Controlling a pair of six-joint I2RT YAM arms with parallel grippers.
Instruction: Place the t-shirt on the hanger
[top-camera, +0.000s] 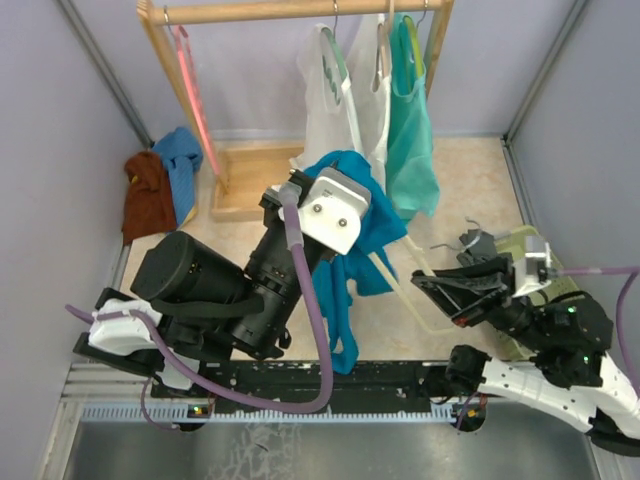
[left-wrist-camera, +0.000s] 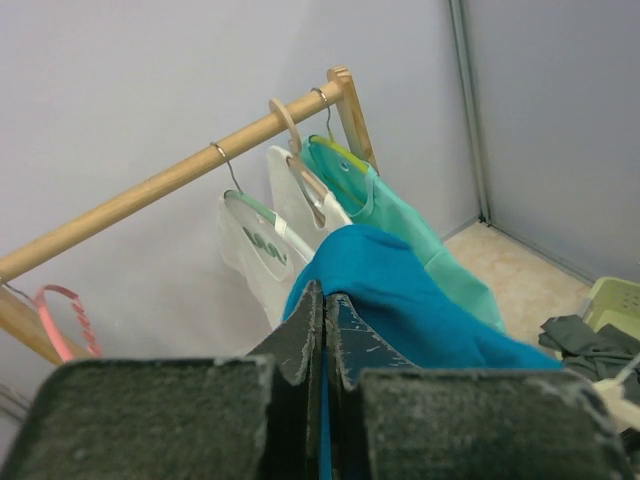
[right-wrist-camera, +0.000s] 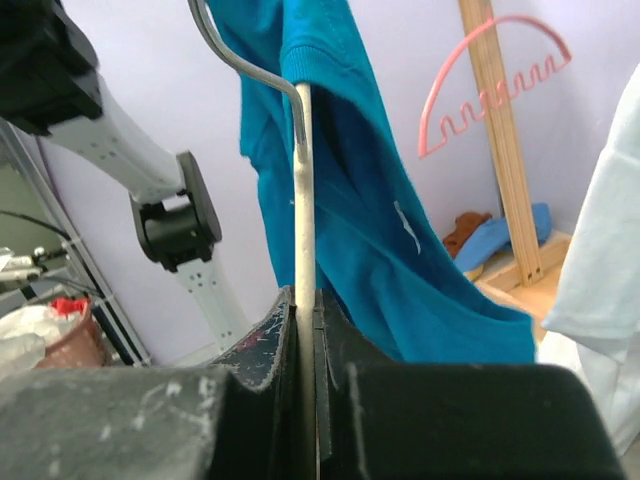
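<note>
The blue t-shirt (top-camera: 350, 280) hangs bunched at mid-picture in the top view. My left gripper is shut on it, the cloth (left-wrist-camera: 400, 290) draping round its fingertips. My right gripper is shut on a pale hanger (right-wrist-camera: 303, 200), whose bar runs upright between its fingers. One hanger end meets the shirt's ribbed edge (right-wrist-camera: 310, 65) in the right wrist view; how far it reaches inside is hidden. From the right gripper (top-camera: 420, 282) in the top view, the hanger (top-camera: 405, 290) reaches left to the cloth.
A wooden rack (top-camera: 290, 12) at the back carries white shirts (top-camera: 325, 95), a teal one (top-camera: 410, 130) and a bare pink hanger (top-camera: 190, 90). Brown cloth (top-camera: 150, 195) and blue cloth (top-camera: 180, 160) lie at left. A green basket (top-camera: 515, 245) stands right.
</note>
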